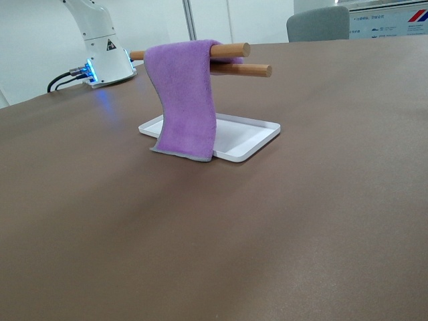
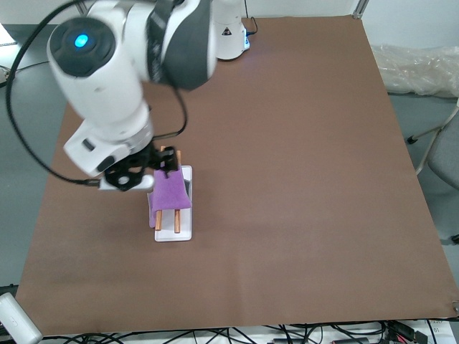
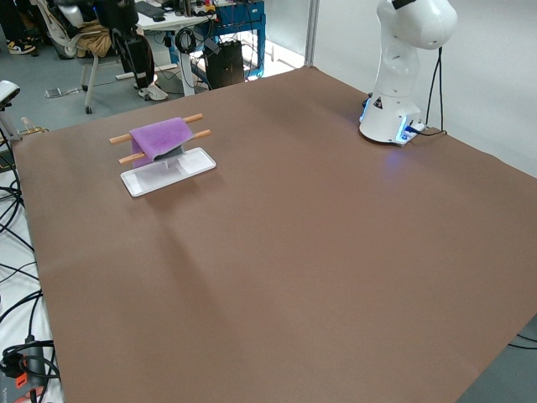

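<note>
A purple cloth (image 2: 170,190) with a grey edge is draped over two wooden rods (image 1: 241,71), with a white tray (image 1: 244,137) beneath them. In the top view the cloth (image 1: 180,100) hangs down to the tray's level. In the left view the black gripper (image 2: 163,159) hangs over the upper end of the rods and cloth, mounted on the white arm; whether it is open or shut is unclear. In the right view only part of a dark arm end shows at the top, above the rack (image 3: 164,134). The top view does not show the gripper.
The brown table (image 2: 287,179) is clear around the tray. The white robot arm's base (image 3: 386,117) stands at the table's edge, with cables. A grey chair (image 2: 445,150) stands beside the table, and cables lie along its near edge.
</note>
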